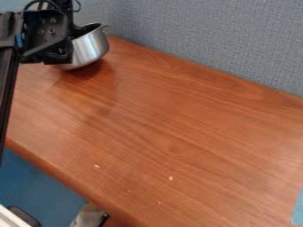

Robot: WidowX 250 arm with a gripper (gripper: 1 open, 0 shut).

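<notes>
My black arm reaches in from the left edge to the upper left, where its gripper (pixel 52 35) is at a steel pot (pixel 89 50) near the back of the wooden table. The gripper body covers the pot's left part, and its fingertips are not clearly visible, so whether it holds the pot or is open cannot be made out.
The wooden table (pixel 178 133) is mostly bare, with a few small pale specks near the front. A grey fabric partition (pixel 213 35) runs along the back. A light blue patch sits at the right edge. The table's front edge drops away at lower left.
</notes>
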